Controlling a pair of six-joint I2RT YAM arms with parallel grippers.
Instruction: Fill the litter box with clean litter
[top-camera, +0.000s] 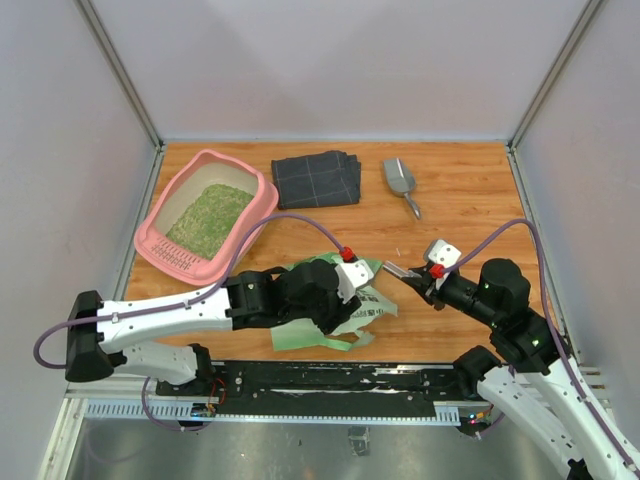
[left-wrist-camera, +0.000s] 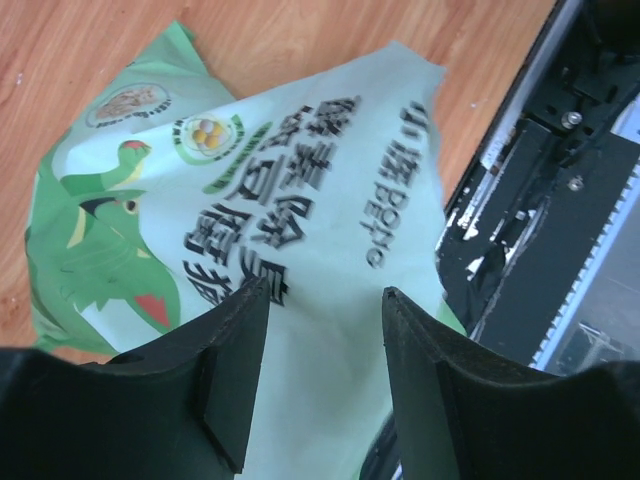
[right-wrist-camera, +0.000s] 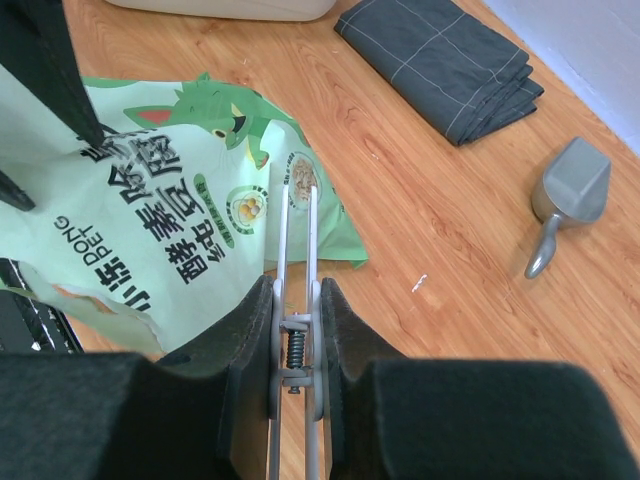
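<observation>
The green-and-white litter bag (left-wrist-camera: 180, 220) lies crumpled at the front middle of the table. My left gripper is open, low over the bag's printed face, its fingers at the bag. My right gripper is shut on metal tongs or scissor-like tool (right-wrist-camera: 311, 250), held over the bag's right edge. The pink litter box (top-camera: 150, 240) stands at the back left with a patch of green granules inside.
A folded dark cloth (top-camera: 317, 180) lies at the back middle. A grey scoop (top-camera: 399, 177) lies right of it. The wood between bag and scoop is clear.
</observation>
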